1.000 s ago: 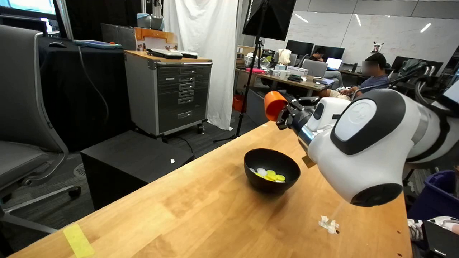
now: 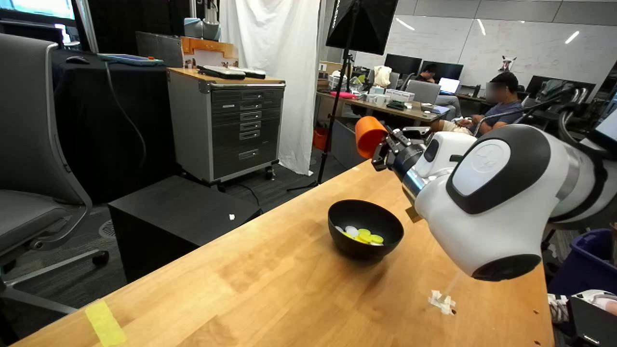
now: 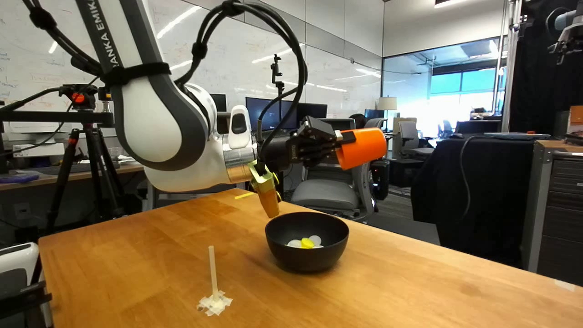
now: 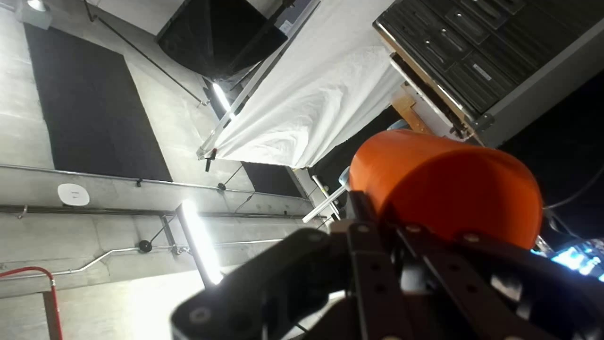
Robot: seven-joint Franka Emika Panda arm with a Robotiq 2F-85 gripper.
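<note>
An orange cup [image 2: 370,137] is held up in the air by my gripper [image 2: 382,147], which is shut on its wall. In the second exterior view the cup [image 3: 363,147] lies tilted on its side, higher than the black bowl [image 3: 307,262] and off to its right. The wrist view looks into the open mouth of the cup [image 4: 470,192]; its inside appears empty where it shows. Inside the black bowl [image 2: 365,213] on the table lie several yellow pieces [image 2: 364,234] and white pieces [image 2: 351,231].
A thin pale stick [image 3: 213,270] stands upright, taped to the table [image 3: 136,262]. Yellow tape [image 2: 106,323] marks the table's near left in the first exterior view. Most of the tabletop around the bowl is clear.
The arm and gripper have shifted very slightly, and the cup's tilt looks a little different. The cup stays in the gripper; the bowl and its contents have not moved.
</note>
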